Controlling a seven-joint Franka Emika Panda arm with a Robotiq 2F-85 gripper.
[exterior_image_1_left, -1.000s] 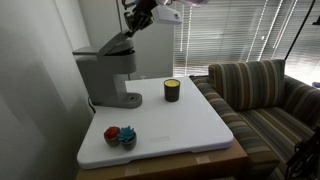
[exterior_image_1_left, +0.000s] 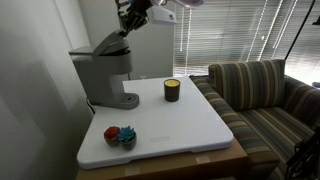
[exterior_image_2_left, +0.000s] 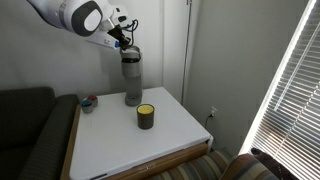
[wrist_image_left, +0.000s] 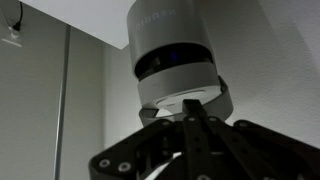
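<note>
A grey coffee machine (exterior_image_1_left: 100, 78) stands at the back left of the white table, its sloping lid on top. My gripper is close to the machine's top; its dark fingers look drawn together, with nothing seen between them. In the wrist view, the machine's rounded head (wrist_image_left: 168, 32) and a grey loop-shaped handle (wrist_image_left: 222, 101) lie just beyond the fingertips. Whether they touch the handle is hard to tell. From the second exterior view, the gripper (exterior_image_2_left: 127, 40) appears at the upper end of the machine (exterior_image_2_left: 132, 72).
A dark cup with a yellow inside (exterior_image_1_left: 172, 90) stands right of the machine. Two small pots, one with red (exterior_image_1_left: 111, 133) and one with blue-green (exterior_image_1_left: 127, 134) tops, sit at the table's near left. Most of the white tabletop (exterior_image_1_left: 165, 125) is clear. A striped sofa (exterior_image_1_left: 248, 87) adjoins on the right.
My gripper has shifted slightly left and its wrist pose differs a little, staying above the machine. The cup and pots appear unmoved, but the machine has shifted slightly left.
</note>
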